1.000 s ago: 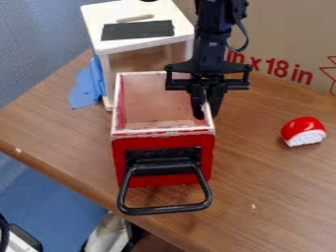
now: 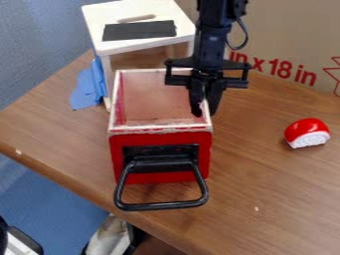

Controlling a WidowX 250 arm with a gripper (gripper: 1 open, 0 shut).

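Note:
My black gripper (image 2: 205,106) hangs from above at the right rim of a red box (image 2: 138,140) whose open top shows a pale pink inside and a whitish rim. Its fingers reach down at that rim; whether they are shut on it I cannot tell. A black handle (image 2: 161,204) sticks out from the box's front. A red and white rounded object (image 2: 305,133) lies apart on the table at the right.
A white stand (image 2: 102,18) with a dark pad on top stands behind the box, with a blue cloth (image 2: 85,90) beside it. The wooden table (image 2: 279,189) is clear at front right. Its left edge runs diagonally.
My gripper has moved slightly left and up, and the box has shifted slightly left with it.

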